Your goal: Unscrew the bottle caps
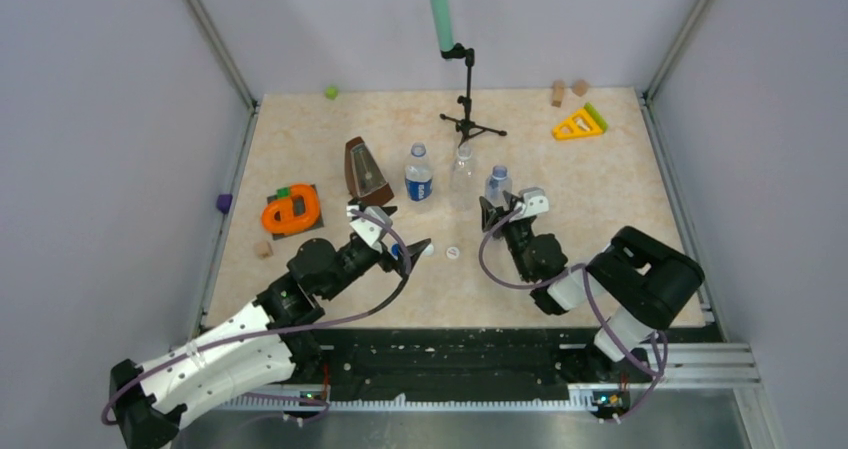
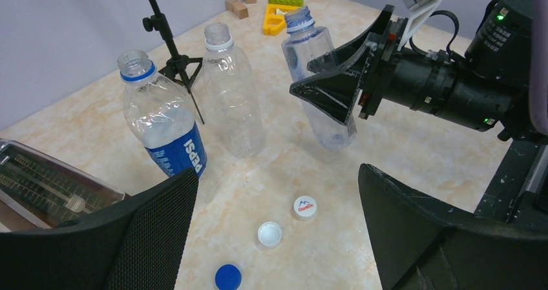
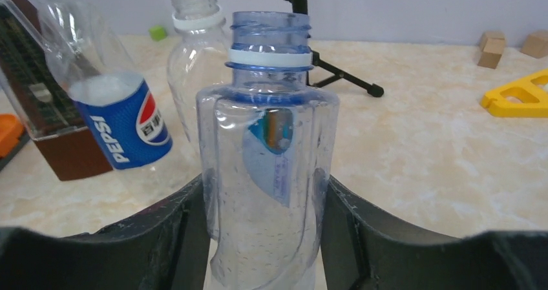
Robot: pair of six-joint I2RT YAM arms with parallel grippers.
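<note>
Two uncapped clear bottles stand upright on the table, a Pepsi-labelled bottle (image 2: 165, 119) and an unlabelled bottle (image 2: 234, 103) beside it, and a bluish bottle (image 2: 315, 51) on the right leans between my right gripper's fingers. Both fingers of my right gripper lie along the sides of the bluish bottle; whether they still press on it is unclear. My left gripper (image 1: 411, 231) is open, its dark fingers (image 2: 145, 228) wide apart and nothing held. Loose on the tabletop are a blue cap (image 2: 228, 277), a white cap (image 2: 270, 234) and a printed white cap (image 2: 305, 207).
Behind the bottles rises a black tripod (image 1: 466, 109). A brown metronome (image 1: 367, 172) is close left of the Pepsi bottle, and an orange pumpkin shape (image 1: 291, 210) lies farther left. Blocks and a yellow triangle (image 1: 578, 125) sit back right; the right side of the table is mostly clear.
</note>
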